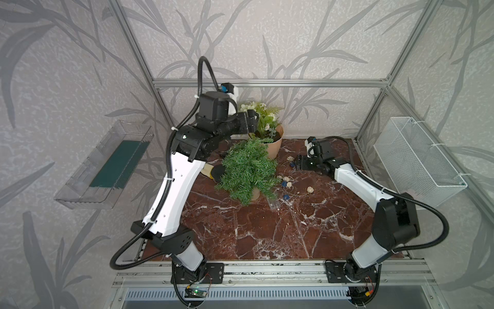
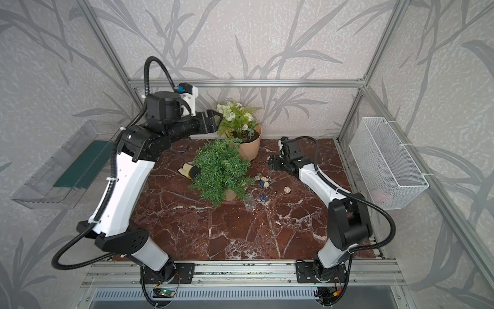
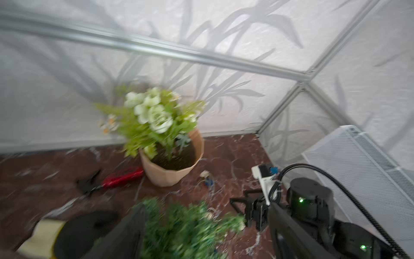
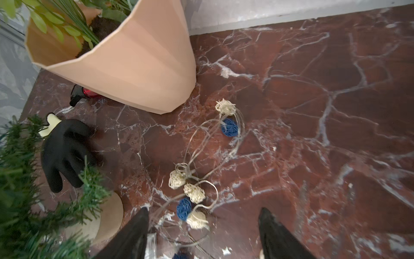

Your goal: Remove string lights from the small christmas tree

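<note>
The small green tree [image 1: 247,170] stands mid-table, with no lights showing on its visible branches. The string lights, blue and cream balls [image 4: 194,194] on thin wire, lie loose on the marble beside it. My left gripper [image 1: 251,122] hangs high above the tree, near the flowers, open with nothing visible between its fingers. My right gripper [image 2: 272,162] is low over the lights at the right of the tree; in the right wrist view its fingers are apart and empty.
A flower pot [image 2: 249,149] stands behind the tree. A black glove [image 4: 66,151] and red pruners [image 3: 120,177] lie at left. A wire basket [image 1: 419,159] is at right, a clear tray [image 1: 105,164] at left. The front table is clear.
</note>
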